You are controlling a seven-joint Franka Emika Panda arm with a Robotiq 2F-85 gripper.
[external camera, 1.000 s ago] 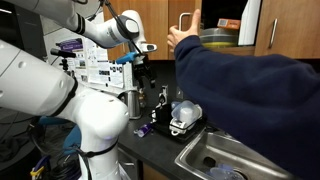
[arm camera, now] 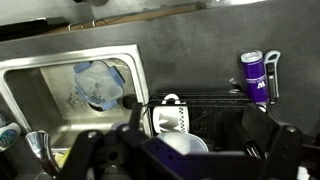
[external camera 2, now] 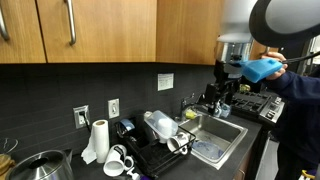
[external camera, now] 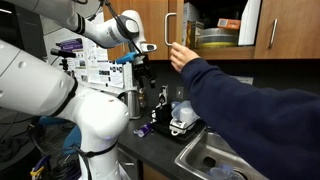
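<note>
In the wrist view my gripper is over the counter and dish rack, its dark fingers spread apart with nothing visible between them. Exterior view 2 has the gripper (external camera 2: 224, 103) raised above the right part of the counter. A white mug (arm camera: 170, 118) lies in the black dish rack (arm camera: 200, 98). Beside the rack there is a purple can (arm camera: 253, 78) next to a silver tool (arm camera: 272, 70). Inside the sink (arm camera: 65, 56) rests a clear bluish plastic container (arm camera: 98, 85).
A person's dark-sleeved arm (external camera: 245, 110) fills the right of exterior view 1, the hand (external camera: 184, 56) near an open cupboard holding pots (external camera: 218, 38). A paper towel roll (external camera 2: 100, 140) and a steel pot (external camera 2: 40, 165) stand on the counter.
The person's hand has moved down, its fingers now closer together. The cupboard door handle is farther left, and more of the shelf shows. My arm looks still.
</note>
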